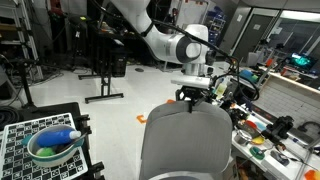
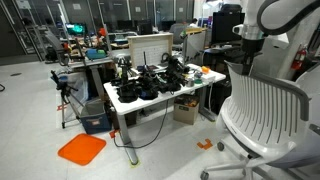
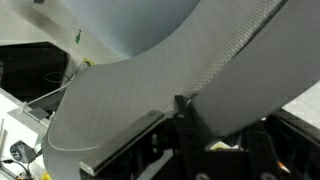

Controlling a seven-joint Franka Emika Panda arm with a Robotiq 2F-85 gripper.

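Note:
A light grey chair's curved backrest [image 1: 186, 142] stands upright in front of the white arm, its top edge at gripper height. My gripper [image 1: 190, 98] is shut on that top edge. From the side, the pale ribbed backrest [image 2: 268, 108] rises above the seat, and the gripper [image 2: 244, 62] meets its upper left corner. In the wrist view the grey backrest [image 3: 135, 92] passes between the dark fingers and fills much of the picture. The far finger is mostly hidden behind the backrest.
A white table [image 2: 150, 100] crowded with dark devices stands beyond the chair. Right of the arm, a bench [image 1: 285, 160] holds tools and small items. A grey-green bowl [image 1: 52, 150] sits at the lower left. Open floor [image 1: 112, 125] lies left of the chair.

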